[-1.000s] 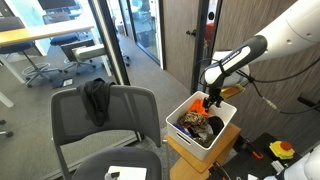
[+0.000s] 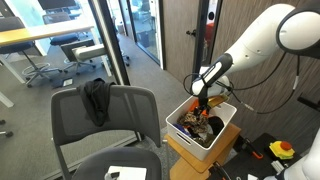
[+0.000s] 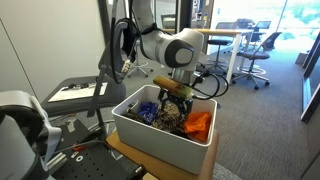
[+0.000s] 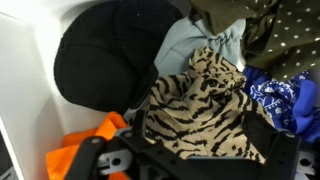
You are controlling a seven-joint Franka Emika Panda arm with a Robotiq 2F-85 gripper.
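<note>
My gripper points down over the white box (image 3: 165, 145), its fingers apart and nothing held between them. Below it in the wrist view lies a tiger-striped cloth (image 4: 205, 105). Around that are a black cap (image 4: 105, 55), a pale blue-grey cloth (image 4: 198, 42), a dark dotted cloth (image 4: 280, 28), a blue patterned cloth (image 4: 272, 95) and an orange cloth (image 4: 80, 150). The orange cloth (image 3: 200, 126) rests by the box's right side in exterior view 2. Whether the fingers touch the striped cloth, I cannot tell.
The box stands on a wooden table (image 2: 183, 155), with its walls rising around the cloths. A dark office chair (image 2: 105, 125) with a black garment (image 2: 97, 100) over its back is at the left in exterior view 1. Open floor lies behind.
My gripper has come down and shifted left over the box in exterior view 1, nearer to the striped cloth. The box and cloths look unmoved.
</note>
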